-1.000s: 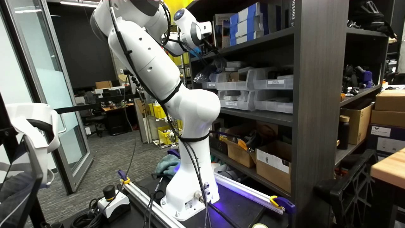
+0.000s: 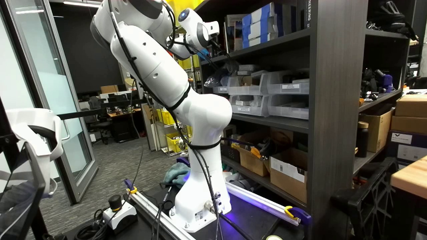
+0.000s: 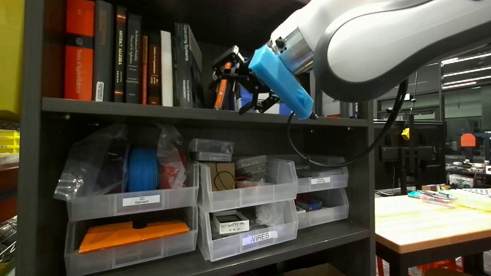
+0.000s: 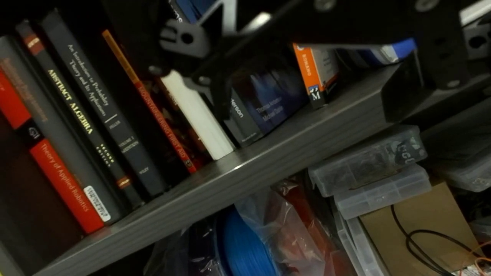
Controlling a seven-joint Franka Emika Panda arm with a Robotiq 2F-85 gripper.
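My gripper (image 3: 231,85) stands open in front of the upper shelf, nothing held between its spread fingers. In the wrist view, its dark fingers (image 4: 405,94) cross the upper part and hide some of the books. An orange-spined book (image 4: 307,69) shows in the gap between them, standing on the shelf beyond. Left of it are a dark blue book (image 4: 276,99) and a white-spined book (image 4: 198,117). From the second exterior view, the orange book (image 3: 221,92) appears behind the gripper, leaning a little, with free shelf space to its left.
Further left stand several books, including a red one (image 3: 79,59). Clear plastic bins (image 3: 251,195) fill the shelf below. The shelf edge (image 3: 138,109) runs just below the gripper. A black cable (image 3: 350,161) loops under the arm.
The arm's upper part and wrist have shifted slightly left in the first exterior view, away from the shelf. The base and shelf contents look unchanged there.
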